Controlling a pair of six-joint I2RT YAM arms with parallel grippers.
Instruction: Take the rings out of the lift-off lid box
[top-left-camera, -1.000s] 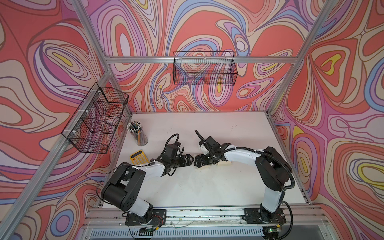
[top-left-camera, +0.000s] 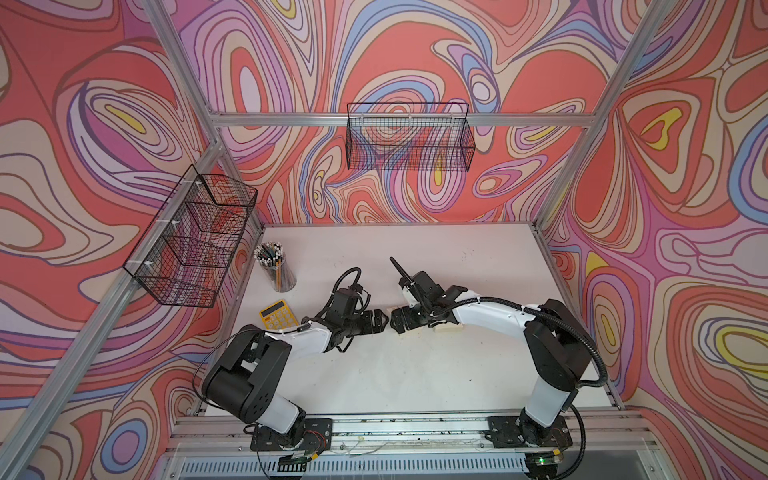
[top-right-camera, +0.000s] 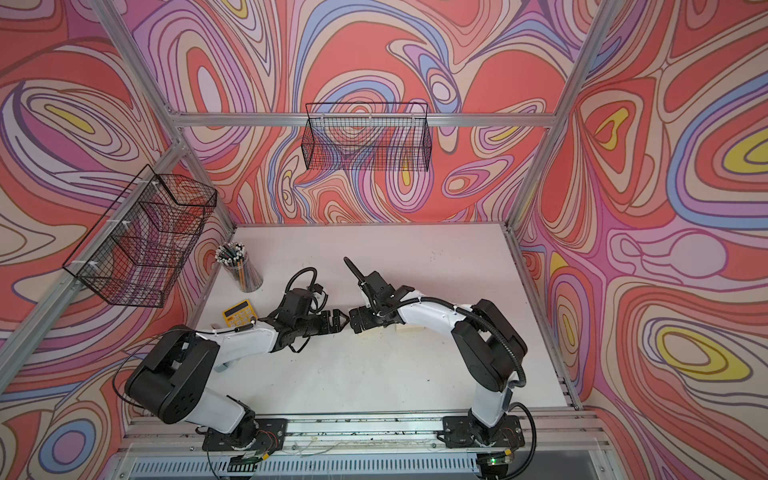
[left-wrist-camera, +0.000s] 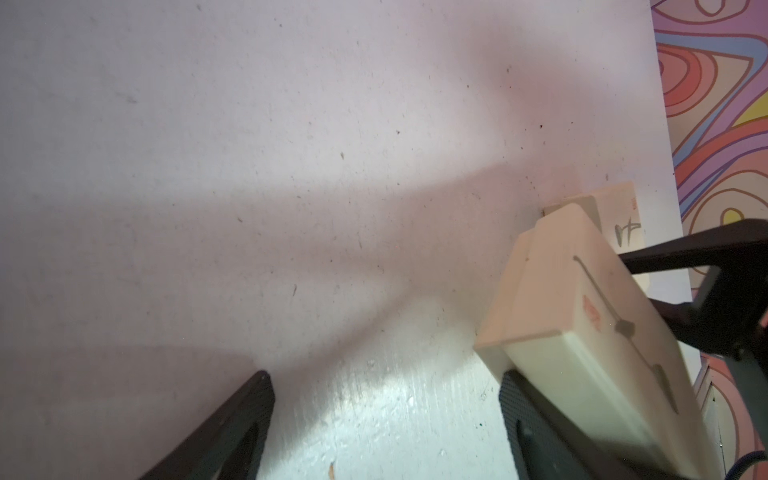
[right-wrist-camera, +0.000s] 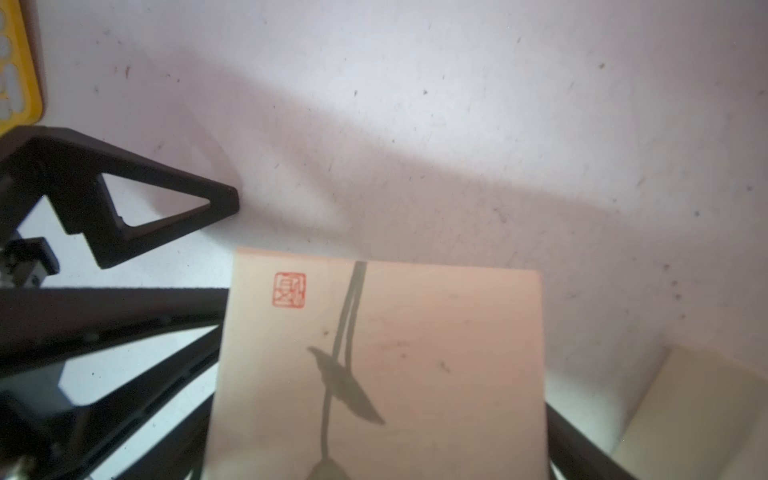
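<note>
A cream box (right-wrist-camera: 456, 344) with a red seal and a grey flower stem fills the lower middle of the right wrist view. My right gripper is open, with its dark fingers one on each side of this box. From the left wrist view, the same box (left-wrist-camera: 560, 280) appears tilted, with a stepped edge along its side. My left gripper stands partly open; its gap is empty, and its right finger (left-wrist-camera: 520, 424) overlaps the box's near corner. Both grippers meet face to face over mid-table. No rings are visible.
Another cream piece (right-wrist-camera: 704, 416) lies on the table to the right, behind the box. A yellow calculator (top-left-camera: 278, 315) and a pen holder (top-left-camera: 278, 272) stand on the left. The front (top-left-camera: 400, 376) and back of the white table are clear.
The left arm looks unmoved.
</note>
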